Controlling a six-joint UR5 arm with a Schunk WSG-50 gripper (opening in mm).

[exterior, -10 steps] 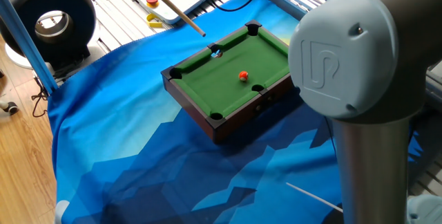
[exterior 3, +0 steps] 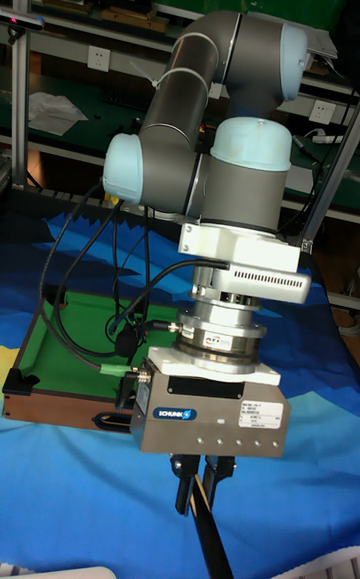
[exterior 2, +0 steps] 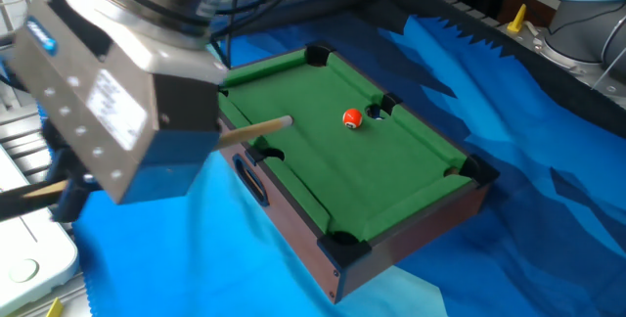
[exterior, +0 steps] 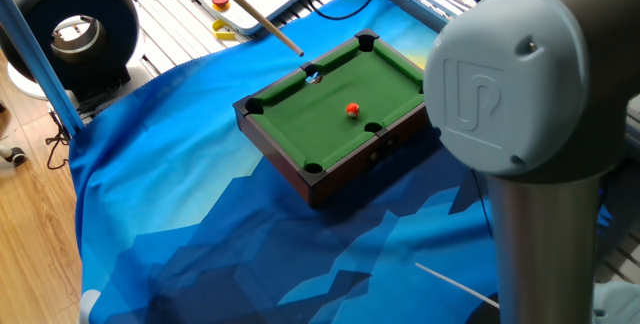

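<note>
A small pool table (exterior: 330,99) with green felt and dark brown sides rests on a blue cloth. An orange-red ball (exterior 2: 353,118) sits on the felt close to a side pocket (exterior 2: 375,112), apart from the cue. My gripper (exterior 3: 198,488) is shut on a wooden cue stick (exterior: 262,21), outside the table's long side. The cue's pale tip (exterior 2: 285,121) overlaps the felt in exterior view 2; its exact height cannot be told. In exterior view 1, the gripper's fingers are out of sight. Something small and bluish shows at the pocket (exterior: 313,76) nearest the cue.
Black cables (exterior 3: 80,291) hang beside the arm. A red button (exterior: 220,1) and a white panel (exterior 2: 29,224) lie on the cue's side. A thin white rod (exterior: 455,285) shows at the cloth's front. Bare blue cloth (exterior: 190,164) lies left of the table.
The cue tip has shifted slightly toward the pool table, down and right in exterior view 1. The arm's near joint has moved a little right. The ball and table stay put.
</note>
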